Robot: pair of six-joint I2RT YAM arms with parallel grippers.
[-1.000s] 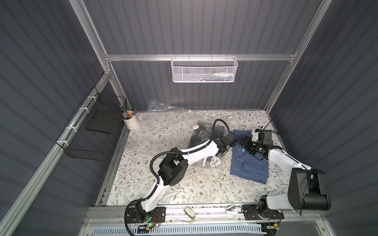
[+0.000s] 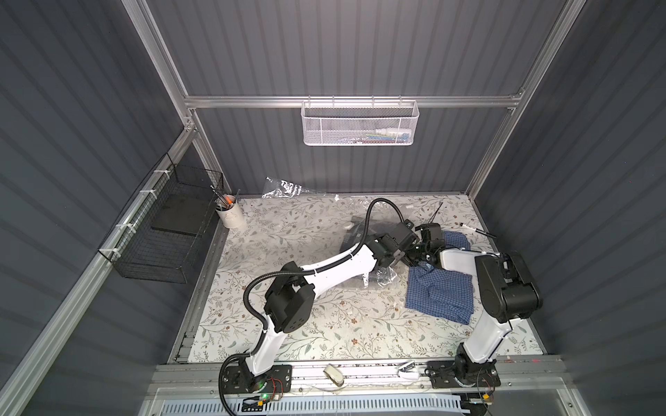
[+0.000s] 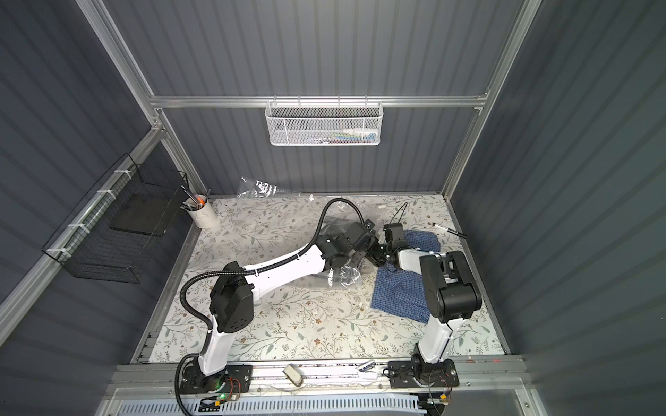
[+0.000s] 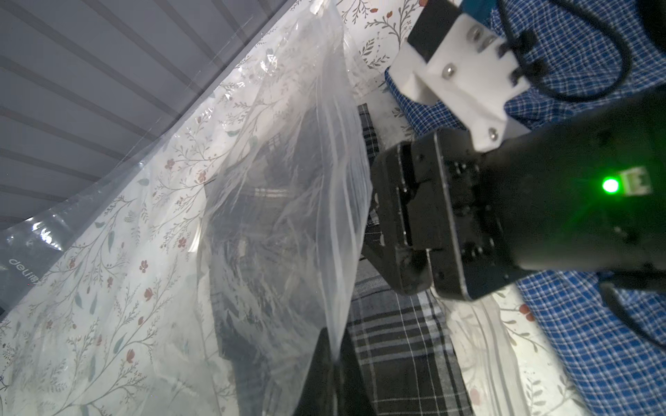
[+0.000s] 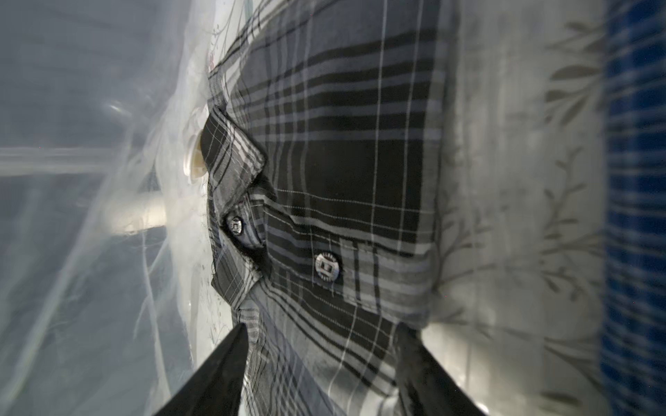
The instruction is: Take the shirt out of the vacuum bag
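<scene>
The dark grey plaid shirt (image 5: 347, 159) lies inside the clear vacuum bag, its collar and buttons plain in the right wrist view. My left gripper is shut on the bag's film, which rises in a tall fold from its fingertips. Film spreads to the left of the shirt in the right wrist view, and my right gripper faces the shirt at the bag's right end. It stands open, shirt cloth showing between its fingertips; whether they touch the cloth I cannot tell. Both arms hide much of the bag from above.
A blue checked cloth (image 2: 437, 294) lies under the right arm. A pen (image 2: 478, 230) rests near the right wall. The pen cup (image 2: 231, 213) and black wire basket (image 2: 166, 228) are at the left. The table's front left is clear.
My right arm has moved left from over the blue cloth to the bag's right end. The left gripper has shifted slightly up and left, and the bag's film stands higher over the shirt.
</scene>
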